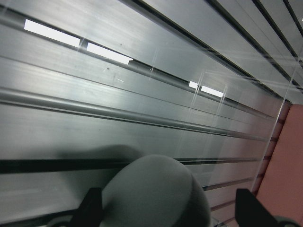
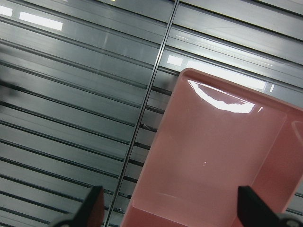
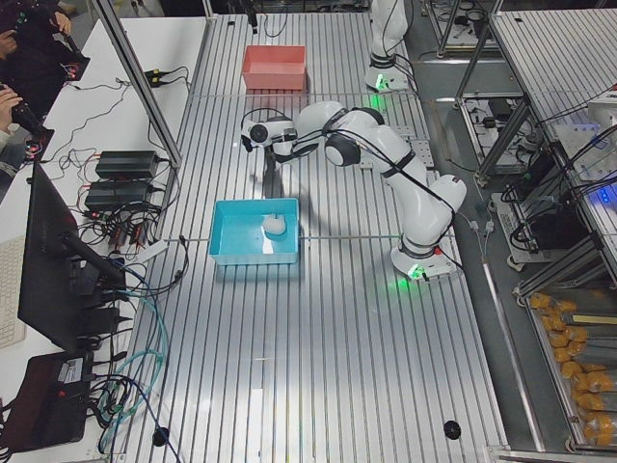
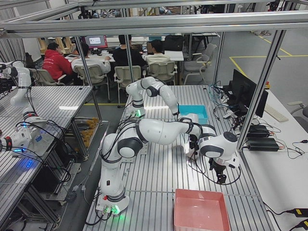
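In the left wrist view a pale, soft-looking object (image 1: 154, 194) sits between my left gripper's (image 1: 169, 208) fingers; whether they grip it is unclear. In the camera right view that gripper (image 4: 191, 149) hangs low over the middle of the table, partly hidden. My right gripper stands open, nothing visible between its fingers, above the table beside the pink bin (image 4: 201, 195), which looks empty in the right wrist view. The cyan bin (image 3: 227, 231) holds a small white item (image 3: 274, 225).
Monitors (image 3: 53, 270), black boxes (image 3: 125, 166) and cables line one side of the slatted table. A metal post (image 3: 140, 87) rises at that edge. The table beyond the cyan bin, away from the pink one, is clear.
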